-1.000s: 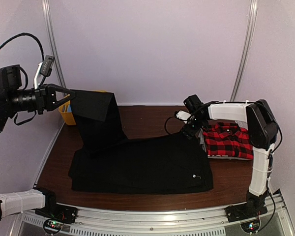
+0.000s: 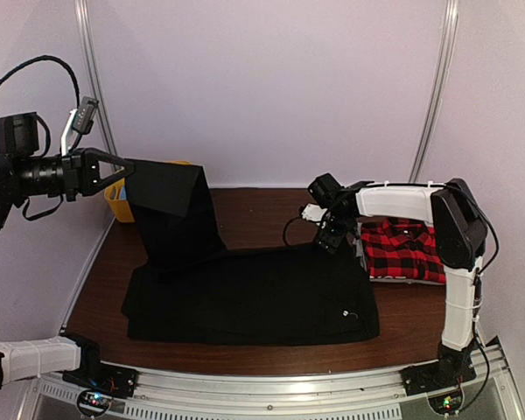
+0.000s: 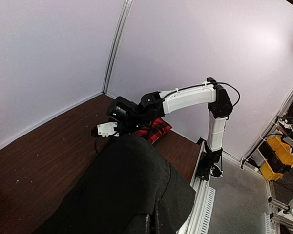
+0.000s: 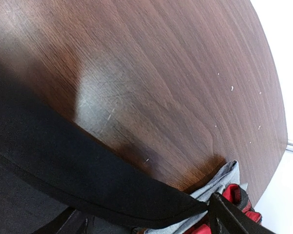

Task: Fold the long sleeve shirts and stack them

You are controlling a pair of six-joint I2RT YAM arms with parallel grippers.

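Note:
A black long sleeve shirt (image 2: 254,297) lies flat across the middle of the table, its far left part lifted into the air. My left gripper (image 2: 129,166) is shut on that raised cloth, high above the table's left side; the held fabric (image 3: 122,180) fills the lower left wrist view. At the shirt's far right corner, my right gripper (image 2: 329,248) is low over the cloth. Its fingers (image 4: 229,218) are spread wide in the right wrist view, with the shirt's edge (image 4: 136,200) running between them.
A folded red and black checked shirt (image 2: 404,252) lies on grey cloth at the right, close beside my right gripper. Behind the lifted cloth stands a yellow bin (image 2: 120,206). Bare table (image 2: 258,219) shows along the back.
My right gripper has shifted slightly left along the shirt's far edge. The left arm and the raised cloth have stayed practically still.

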